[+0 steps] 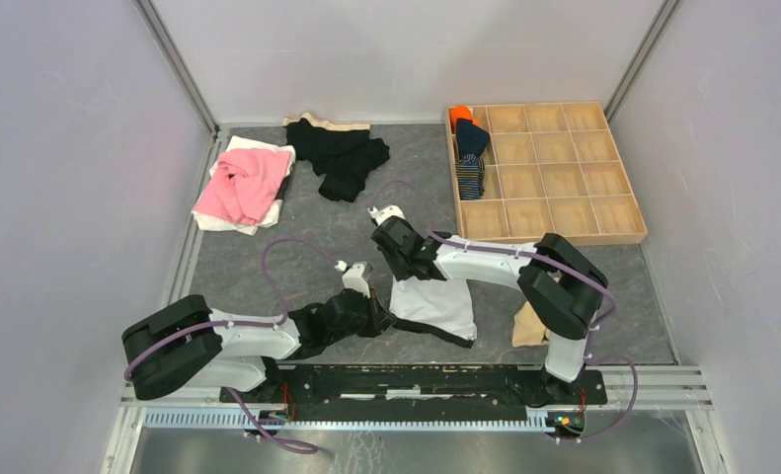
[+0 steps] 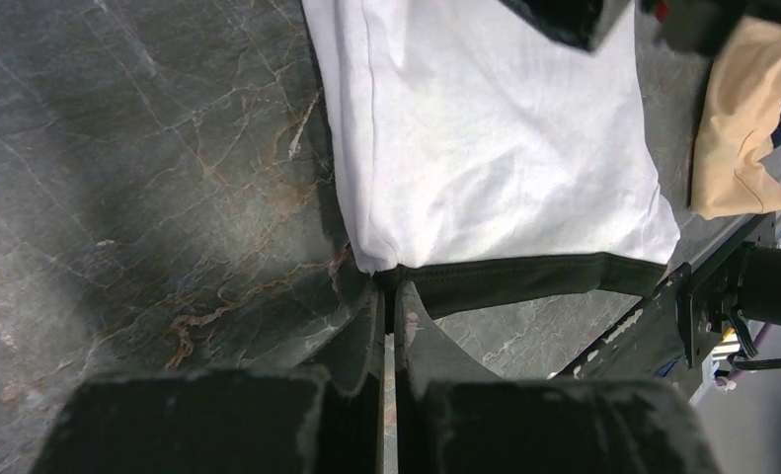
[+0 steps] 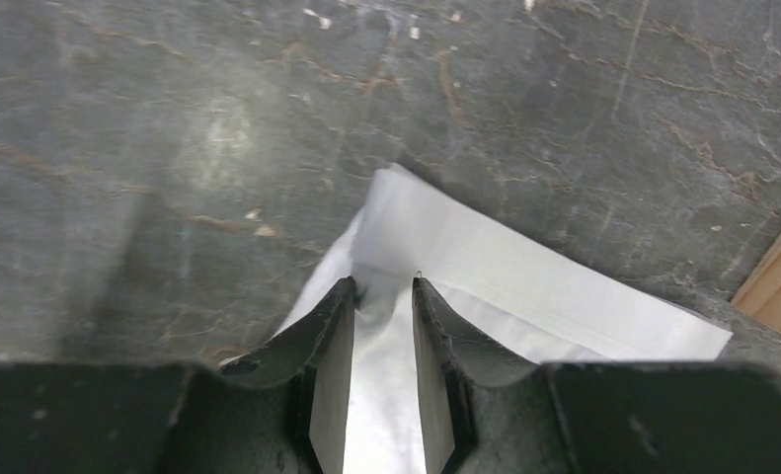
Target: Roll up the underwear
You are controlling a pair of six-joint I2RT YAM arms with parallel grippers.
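The white underwear [image 1: 437,304] with its black waistband [image 2: 524,284] lies folded on the grey table in front of me. In the left wrist view, my left gripper is shut on the left corner of that waistband. At the garment's far left corner, my right gripper stands partly open, a fold of white cloth between and just ahead of its fingertips. Whether the cloth touches both of its fingers I cannot tell. From the top, the right arm hides the garment's far edge.
Black cloth [image 1: 342,158] and a pink-and-white pile [image 1: 243,186] lie at the back left. A wooden divided box [image 1: 549,239] stands at the back right, a few rolled items in its left column. Beige cloth [image 1: 529,329] lies to the right, partly under the right arm.
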